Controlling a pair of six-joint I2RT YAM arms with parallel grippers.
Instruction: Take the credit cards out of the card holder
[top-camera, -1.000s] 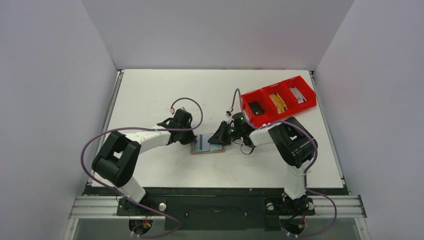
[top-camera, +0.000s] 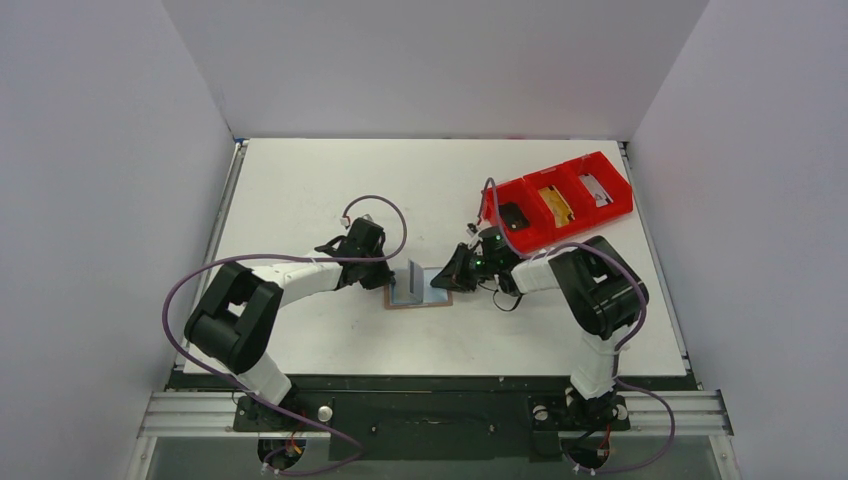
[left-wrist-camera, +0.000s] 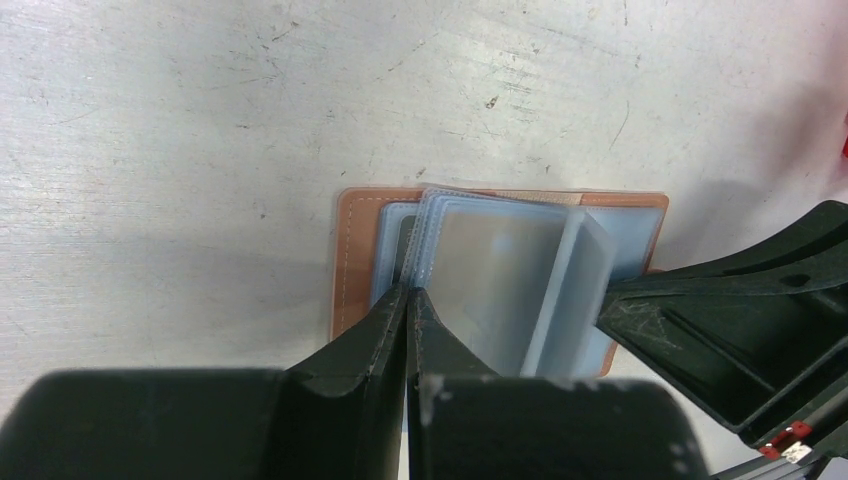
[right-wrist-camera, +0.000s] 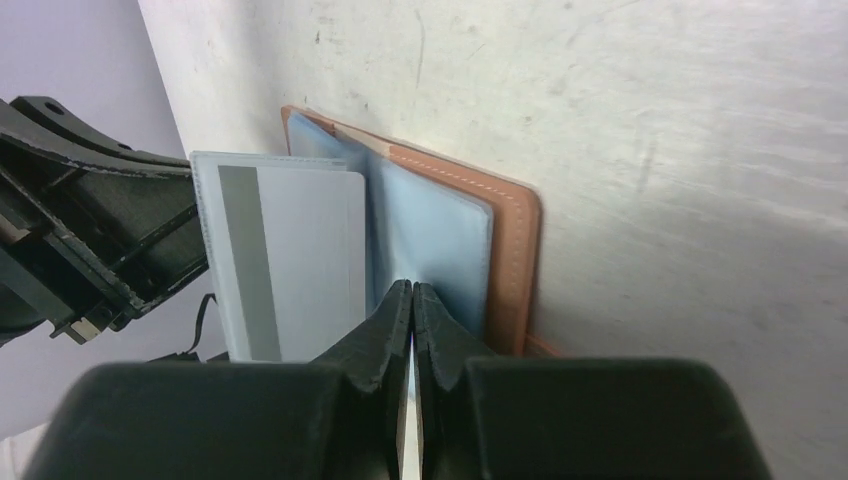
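The brown-edged card holder (top-camera: 418, 305) lies open on the table between both grippers. One clear sleeve page stands partly raised; in the right wrist view its card (right-wrist-camera: 315, 250) is white with a grey stripe. My left gripper is shut, its tips against the left edge of the sleeve pages (left-wrist-camera: 490, 255); whether a sleeve edge is pinched there cannot be made out. My right gripper is also shut, over the right-hand blue sleeve (right-wrist-camera: 435, 240), with nothing visible between its fingers. A dark card edge (left-wrist-camera: 404, 240) shows beneath the pages at left.
A red tray (top-camera: 520, 240) with three compartments stands at the back right. It holds a dark card (top-camera: 513, 216), a gold card (top-camera: 556, 205) and a silver-white card (top-camera: 597, 189). The table behind and in front of the holder is clear.
The striped sleeve page lay flatter before and now stands raised. My right gripper has shifted slightly right; the holder moved right a little. The left arm looks still.
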